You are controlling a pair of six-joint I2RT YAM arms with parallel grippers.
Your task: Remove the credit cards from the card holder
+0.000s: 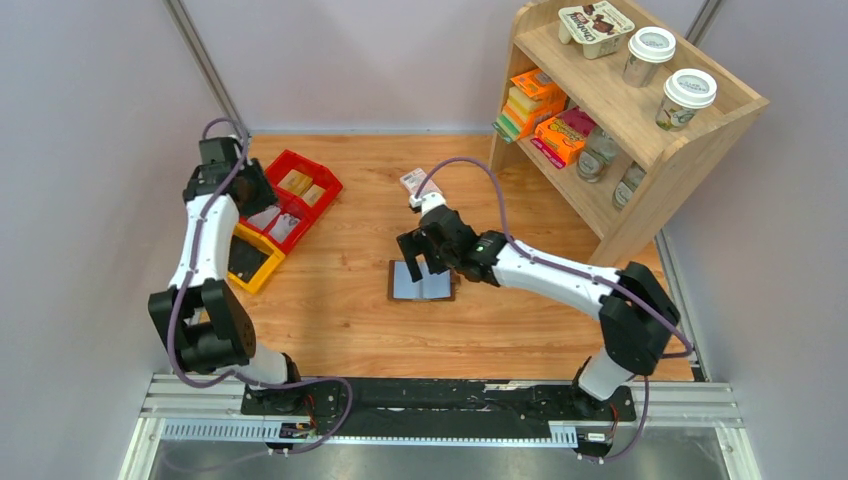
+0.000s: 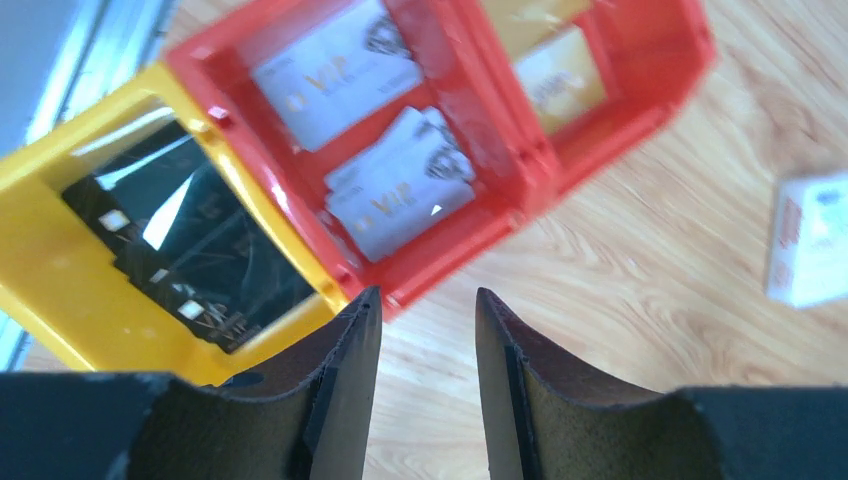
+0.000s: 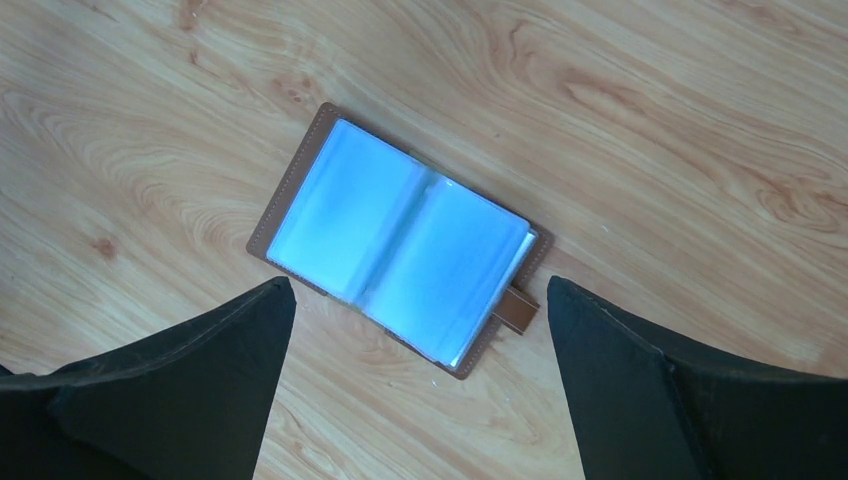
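Observation:
The card holder (image 3: pixel 350 210) lies open on the table, brown-edged with pale blue sleeves and a brown tab (image 3: pixel 515 310). My right gripper is open above it, its fingers on either side in the right wrist view, nothing between them. My left gripper is partly open over the trays at the left, with nothing between its fingers. In the left wrist view, the red tray (image 2: pixel 490 225) holds white and tan cards, and the yellow tray (image 2: pixel 70 300) holds dark items, all somewhat blurred.
A white-pink pack (image 1: pixel 412 180) lies behind the holder. A wooden shelf (image 1: pixel 640 220) with boxes, jars and cups stands at the back right. The table (image 1: pixel 340 330) is clear around the holder.

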